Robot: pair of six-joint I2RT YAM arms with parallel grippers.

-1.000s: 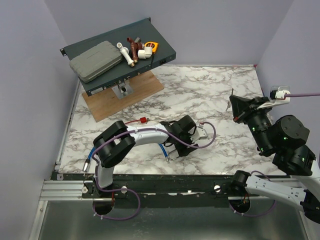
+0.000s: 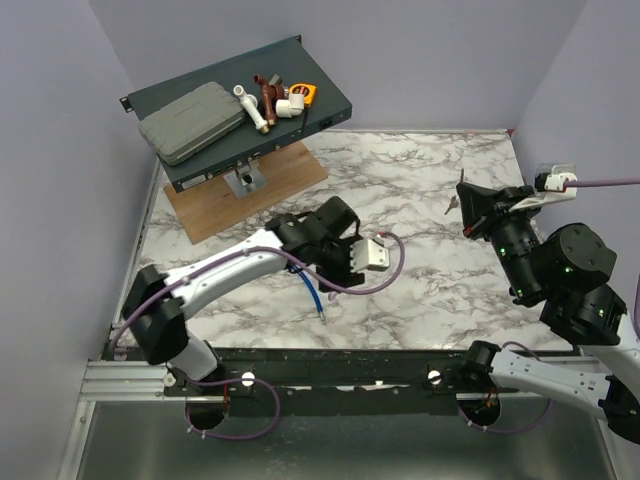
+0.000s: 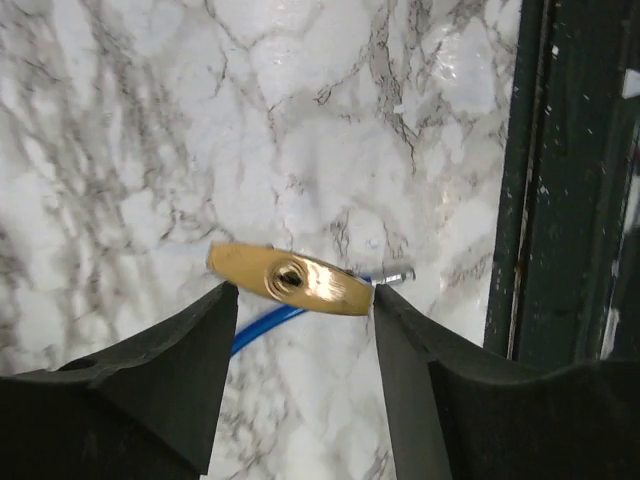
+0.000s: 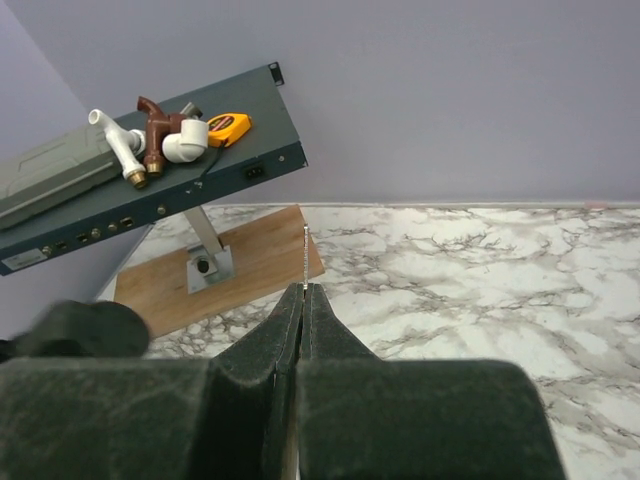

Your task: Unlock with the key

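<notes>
A brass padlock [image 3: 292,278], its keyhole facing the camera, spans the gap between the fingertips of my left gripper in the left wrist view. Both ends meet the fingers, so the gripper is shut on it. From above, this gripper [image 2: 345,278] hangs over the middle of the table and mostly hides the lock. At the right, my right gripper [image 2: 468,205] is raised and shut on a thin silvery key [image 2: 462,175]. The key [image 4: 306,252] points straight out, edge-on, from the right fingertips [image 4: 318,310].
A blue-handled tool [image 2: 312,296] lies under the left gripper. At the back left, a tilted dark shelf [image 2: 328,100] on a wooden base [image 2: 295,178] carries a grey case [image 2: 195,122] and pipe fittings. The marble right of centre is bare [image 2: 410,180].
My left arm has swung quickly, its gripper shifting left and slightly back with the padlock. It now covers the red-handled tool. My right gripper has shifted slightly left.
</notes>
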